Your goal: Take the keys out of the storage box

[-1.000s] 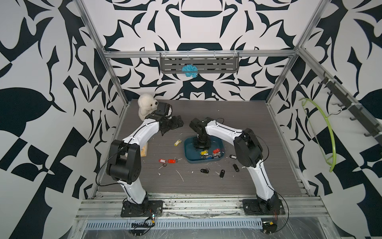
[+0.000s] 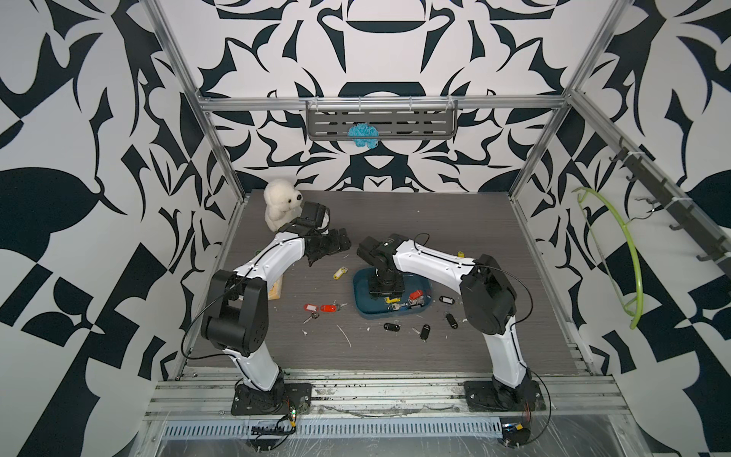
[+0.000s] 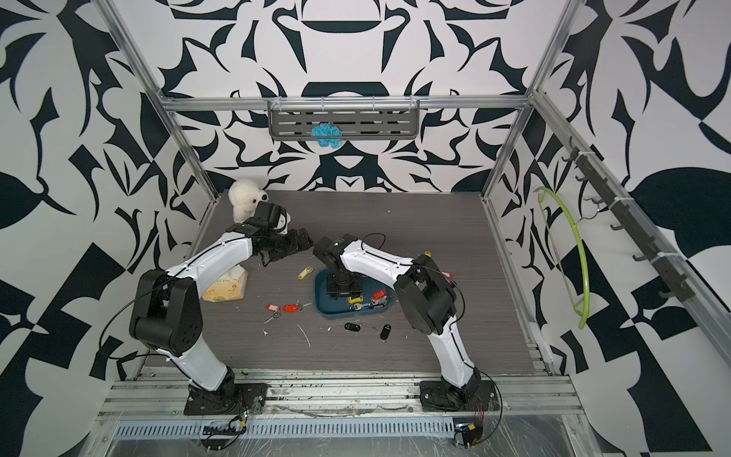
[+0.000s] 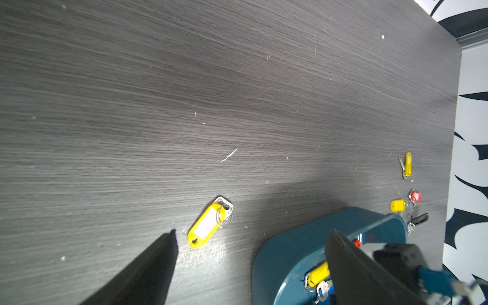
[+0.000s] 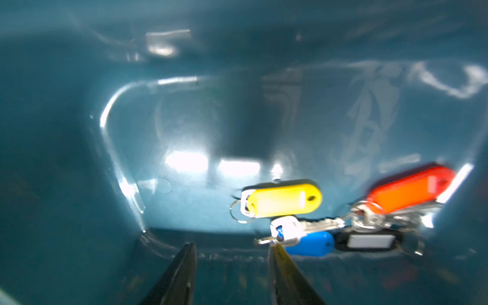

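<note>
Inside the blue-green storage box (image 2: pixel 361 303) several tagged keys lie bunched along one side. In the right wrist view I make out a yellow tag (image 5: pixel 284 200), a red tag (image 5: pixel 410 189), a blue tag (image 5: pixel 311 244) under a silver key (image 5: pixel 288 229), and a black tag (image 5: pixel 368 241). My right gripper reaches into the box, its fingers apart with nothing between them, close to the yellow and blue tags. My left gripper hangs open above the table left of the box. A yellow tag with a ring (image 4: pixel 207 224) lies on the table below it.
Red-tagged keys (image 2: pixel 329 307) lie left of the box; black ones (image 2: pixel 425 332) lie in front and to its right. A white plush bear (image 2: pixel 281 204) sits at the back left. The back right of the table (image 2: pixel 464 217) is clear.
The box has shifted slightly toward the front from where it was about a second ago. My right gripper has risen and moved a little left and forward, now near the yellow tag. The left arm has barely moved.
</note>
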